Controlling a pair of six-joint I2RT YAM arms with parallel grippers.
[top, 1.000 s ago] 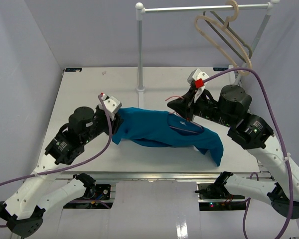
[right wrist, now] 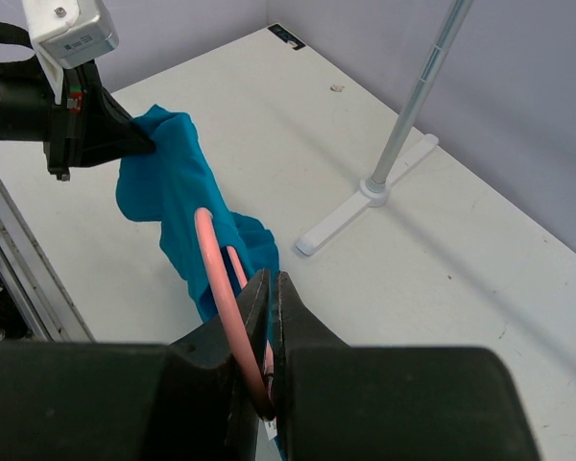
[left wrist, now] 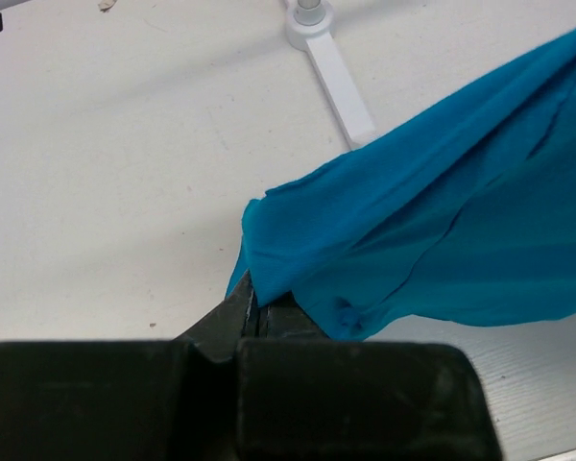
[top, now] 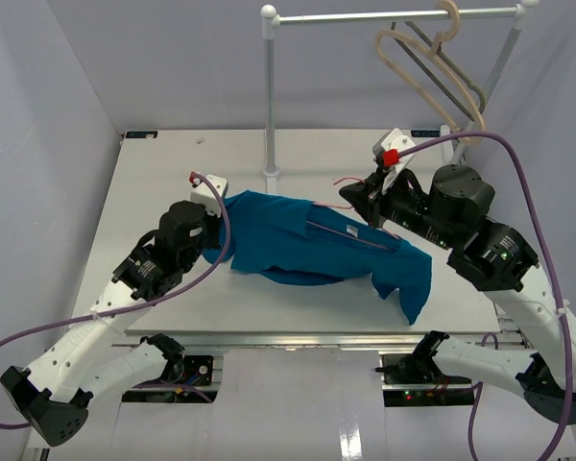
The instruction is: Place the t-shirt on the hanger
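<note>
The teal t-shirt [top: 317,250] is stretched across the table, with a pink hanger [right wrist: 228,312] partly inside its opening. My left gripper is shut on the shirt's left end, lifting a fold of it. My right gripper is shut on the pink hanger above the shirt's right part; the hanger runs from the fingers into the cloth toward the left gripper. The shirt's right end [top: 408,283] drapes down toward the front right of the table.
A white rail rack [top: 326,19] stands behind, carrying beige and olive hangers [top: 432,67] at the upper right. Its foot [right wrist: 331,226] rests on the table. The table's back left [top: 182,163] is clear.
The grippers have moved slightly apart in the top view, the right going right and the left going left, the left also dipping a little. More of the pink hanger shows across the shirt's opening.
</note>
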